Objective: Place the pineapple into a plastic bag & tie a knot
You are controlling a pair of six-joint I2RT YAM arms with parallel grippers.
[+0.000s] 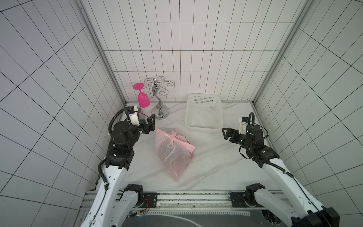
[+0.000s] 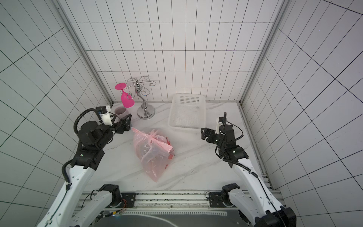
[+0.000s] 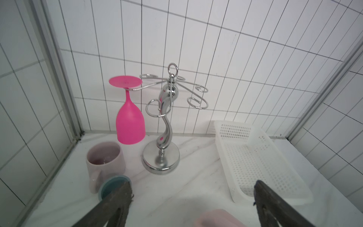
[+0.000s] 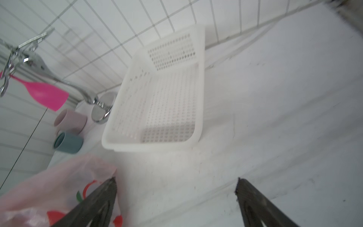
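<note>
A pink translucent bag (image 1: 172,155) lies on the middle-left of the counter, bunched and tied at its top with loose flaps. Its contents show only faintly; no pineapple can be told apart. My left gripper stands open at the upper left of the bag, nothing between its fingers. My right gripper stands open to the right of the bag, also empty; the bag shows at lower left in the right wrist view.
A white perforated basket (image 1: 204,113) stands at the back. A metal stand (image 3: 160,162) holds a pink goblet (image 3: 130,124) at back left, with a pink mug (image 3: 104,158) and teal cup (image 3: 111,185) below. The counter's right part is clear.
</note>
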